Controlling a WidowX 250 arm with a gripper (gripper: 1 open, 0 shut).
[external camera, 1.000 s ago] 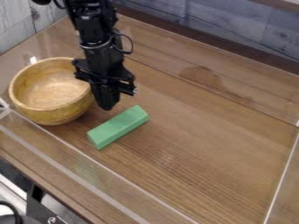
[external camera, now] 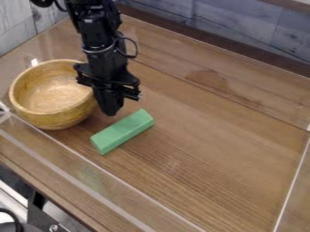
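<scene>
The black gripper (external camera: 109, 98) hangs in the upper left half of the camera view, shut, with nothing visible between its fingers. It is just right of a tan bowl (external camera: 39, 95) and above a green rectangular block (external camera: 121, 131), which lies flat on the wooden table a little lower and to the right. The gripper partly covers the bowl's right edge.
The wooden table (external camera: 218, 136) is clear across its right half and back. Its left edge runs near the bowl, with dark cables (external camera: 13, 217) beyond it at the lower left. A pale wall stands at the upper left.
</scene>
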